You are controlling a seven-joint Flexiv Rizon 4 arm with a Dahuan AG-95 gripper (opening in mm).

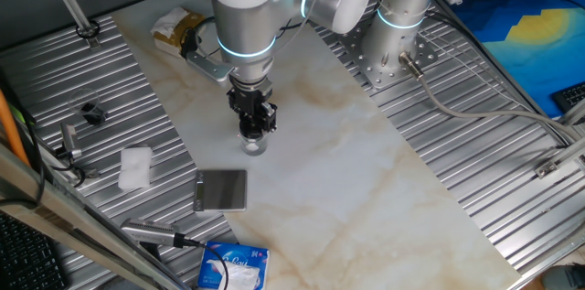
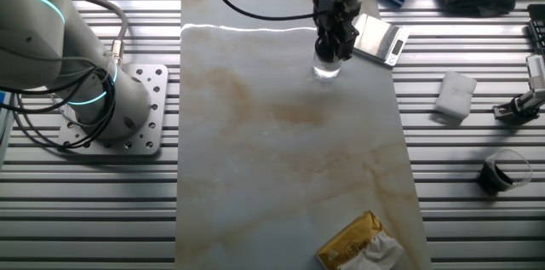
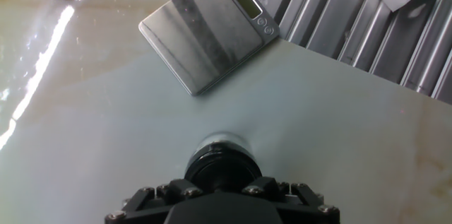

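Observation:
A small clear jar with a black top (image 3: pixel 222 164) stands on the marbled board, directly below my gripper (image 1: pixel 253 129). In exterior view 2 the clear lower part of the jar (image 2: pixel 326 69) shows under the black fingers. The wrist view has the gripper's dark linkages on both sides of the black top, close against it. The fingertips are hidden there, so whether they press on it cannot be told. A flat silver scale (image 3: pixel 208 33) with a small display lies a short way from the jar, apart from it.
A blue tissue pack (image 1: pixel 235 265) is beyond the scale, and a yellow tissue pack (image 2: pixel 362 243) lies at the board's other end. On the slatted table are a white pad (image 1: pixel 135 168) and a clear cup with dark contents (image 2: pixel 504 172). Much of the board (image 1: pixel 366 189) is bare.

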